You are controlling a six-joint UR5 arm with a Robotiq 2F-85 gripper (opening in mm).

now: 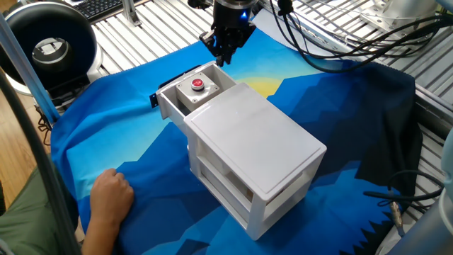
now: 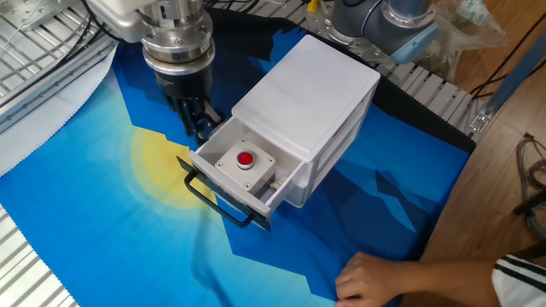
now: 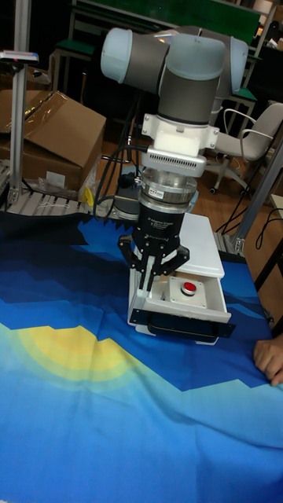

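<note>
A small white drawer cabinet (image 1: 255, 138) stands on the blue patterned cloth. Its top drawer (image 2: 284, 189) is pulled out, with a black handle (image 2: 220, 205) on the front. Inside that drawer sits a grey box (image 2: 232, 162) bearing a red button (image 2: 246, 159). My gripper (image 1: 224, 59) points down at the drawer's side wall, away from the person's hand. Its fingertips are together, so it looks shut. The exterior view 3 puts the gripper (image 3: 143, 288) close against that wall; whether the wall's edge lies between the fingers cannot be made out.
A person's hand (image 1: 112, 195) rests on the cloth on the drawer's other side. Black cables (image 1: 354, 49) cross the rail table behind. Open cloth (image 3: 75, 419) lies in front of the drawer.
</note>
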